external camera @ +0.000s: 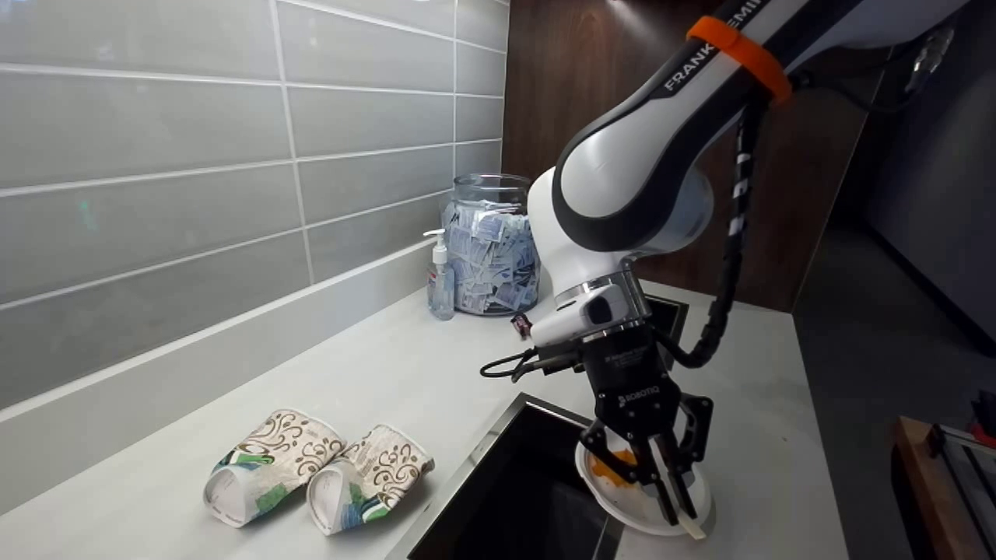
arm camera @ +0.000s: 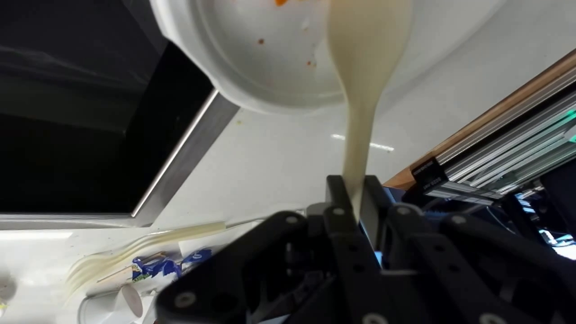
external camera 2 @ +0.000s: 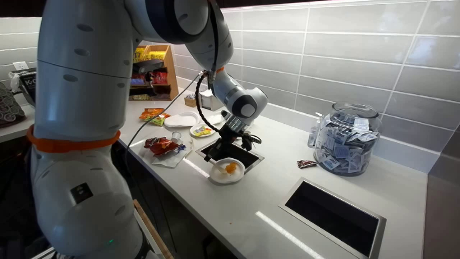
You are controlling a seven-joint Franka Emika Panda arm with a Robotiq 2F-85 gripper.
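My gripper (external camera: 679,516) is shut on a cream spoon (arm camera: 359,92), gripping it by the handle. In the wrist view the spoon's broad end reaches over a white plate (arm camera: 270,100) (external camera 2: 214,177), which has a raised rim. Some orange food (external camera 2: 231,167) (external camera: 611,467) lies on that plate, along with a few small specks. One side of the plate juts over the metal frame of a dark counter opening (arm camera: 178,162). Whether the spoon touches the plate cannot be made out.
Two patterned paper cups (external camera: 280,453) lie on their sides left of the opening. A jar of packets (external camera 2: 347,140) and a pump bottle (external camera: 440,280) stand near the wall. A red snack bag (external camera 2: 161,146) and other plates (external camera 2: 182,119) occupy the counter's far end. A second opening (external camera 2: 332,216) is nearer.
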